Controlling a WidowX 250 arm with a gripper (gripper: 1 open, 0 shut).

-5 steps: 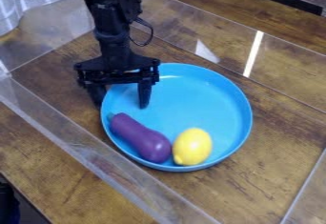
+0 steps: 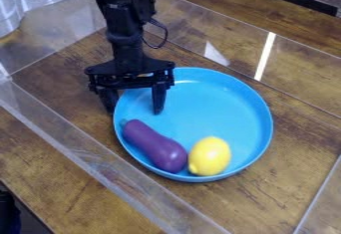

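Note:
My black gripper hangs over the left rear part of a blue plate, its fingers apart with the plate's left rim between them. In the front of the plate lie a purple eggplant and, to its right, a yellow lemon-like object. The gripper is above and behind the eggplant, apart from both objects.
The plate stands on a wooden surface. A clear transparent edge runs diagonally along the lower left. Bare wood is free to the right and behind the plate.
The plate with the eggplant and yellow object has shifted slightly to the right and down in view. The gripper has moved very slightly.

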